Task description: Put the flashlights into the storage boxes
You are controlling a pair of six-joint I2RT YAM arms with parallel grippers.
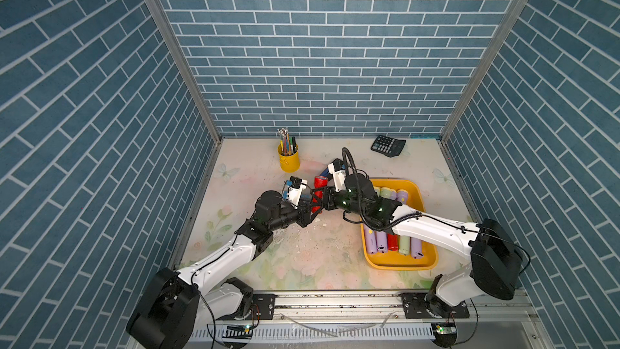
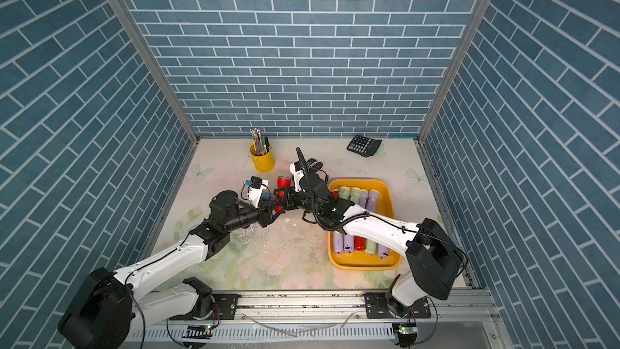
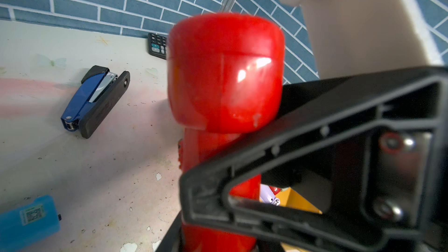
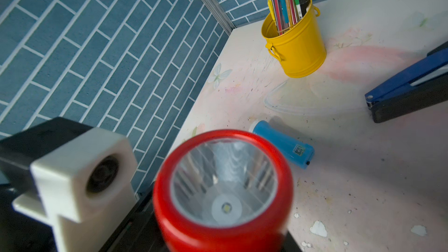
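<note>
A red flashlight (image 3: 224, 70) is held upright between the two grippers in the middle of the table. My left gripper (image 1: 312, 203) is shut on it. My right gripper (image 2: 281, 198) meets it from the right; its fingers are mostly hidden, so its grip is unclear. In the right wrist view the flashlight's lens end (image 4: 224, 177) faces the camera. A blue flashlight (image 4: 282, 142) lies on the table below. The yellow storage box (image 1: 394, 261) at the right holds several lilac, green and red flashlights, partly hidden by my right arm.
A yellow pencil cup (image 4: 298, 56) stands at the back left. A blue and black stapler (image 3: 93, 100) lies behind the grippers, and a calculator (image 1: 387, 145) at the back right. The front middle of the table is clear.
</note>
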